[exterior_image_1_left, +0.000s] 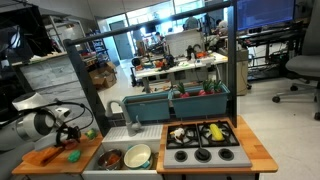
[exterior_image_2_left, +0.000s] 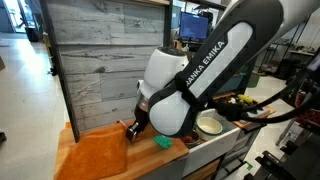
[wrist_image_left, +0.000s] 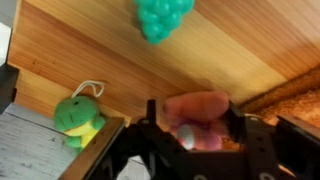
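In the wrist view, a blurred pinkish-red object (wrist_image_left: 197, 105) with a paler lower part sits between the dark fingers of my gripper. Whether the fingers press on it is not clear. Wooden worktop lies beneath. A bumpy teal-green object (wrist_image_left: 160, 17) is ahead of the gripper, and a green-and-yellow toy (wrist_image_left: 78, 118) with a white loop lies to its left. At the right is the edge of an orange cloth (wrist_image_left: 292, 95). Exterior view 1 has my gripper (exterior_image_1_left: 71, 133) low over the left worktop; the arm partly hides the space below it.
The orange cloth (exterior_image_2_left: 92, 155) covers the worktop's left end in exterior view 2. A sink holding a cream bowl (exterior_image_1_left: 138, 156) and a brown pot (exterior_image_1_left: 111, 158) lies right of the worktop. Farther right stands a stove (exterior_image_1_left: 203, 146). A grey panel wall (exterior_image_2_left: 110, 65) rises behind the arm.
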